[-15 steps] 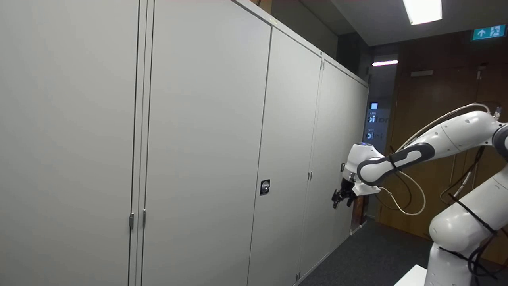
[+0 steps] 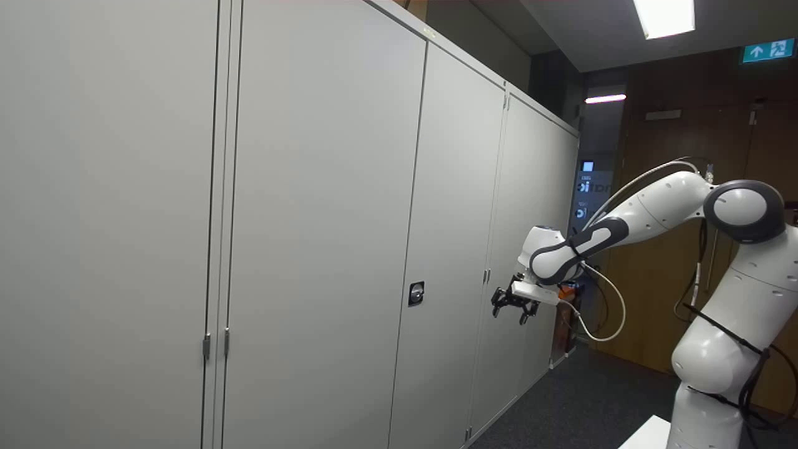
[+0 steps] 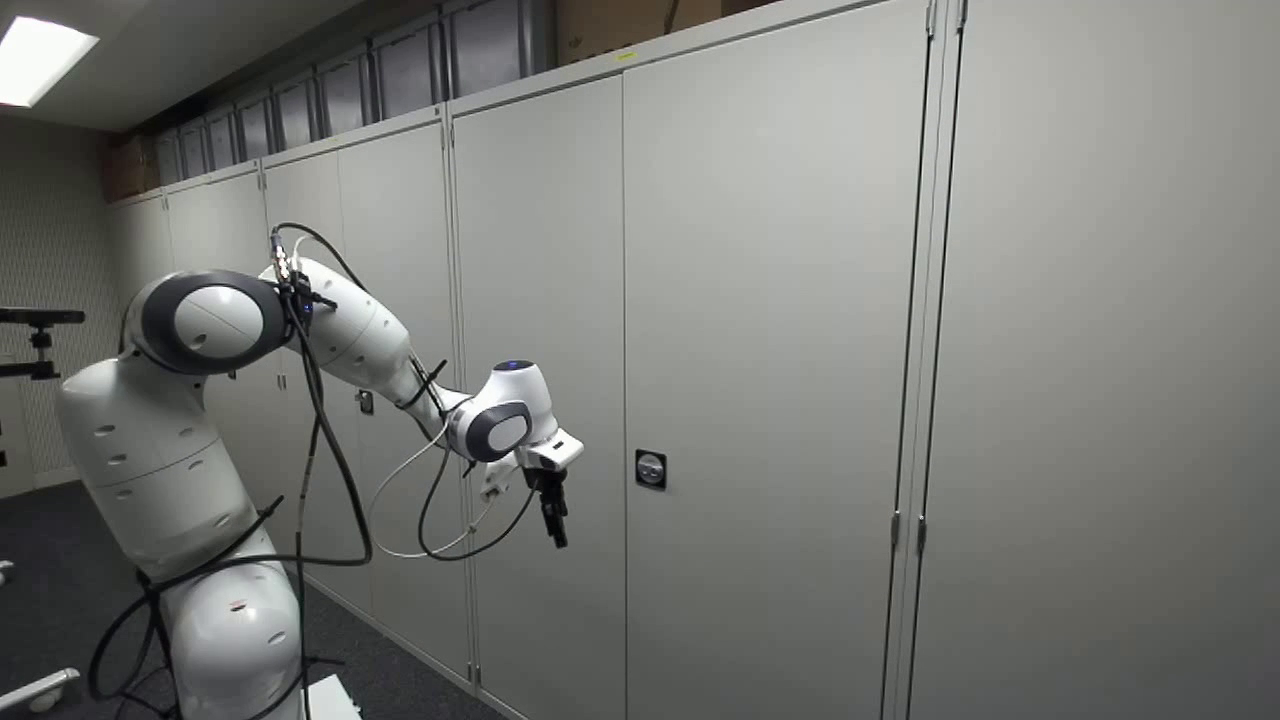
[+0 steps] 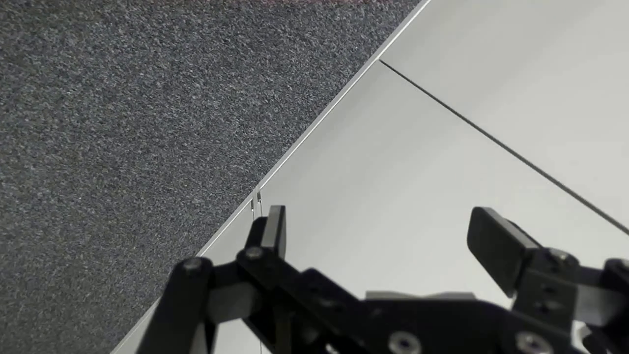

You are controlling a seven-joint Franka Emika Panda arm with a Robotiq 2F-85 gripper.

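In exterior view 1 a long row of light grey cabinets (image 2: pixel 322 224) stands with its doors shut. A round metal lock handle in a black plate (image 2: pixel 416 293) sits on the edge of one door; in exterior view 2 that handle (image 3: pixel 650 469) is to the right of my arm. My black gripper (image 2: pixel 512 314) hangs in front of the cabinet, apart from the handle, fingers pointing down. The wrist view shows the gripper open, with wide space between its fingers and cabinet door and dark carpet behind. The handle is out of the wrist view.
Dark grey carpet (image 4: pixel 147 118) lies along the cabinet's foot. Loose cables (image 3: pixel 360 528) hang from the arm. Grey boxes (image 3: pixel 342 96) stand on top of the cabinets. The space between gripper and handle looks free.
The arm has moved left in exterior view 1, bringing the gripper nearer the lock handle. The wrist has turned, so both fingers now show spread. The cabinet doors look the same.
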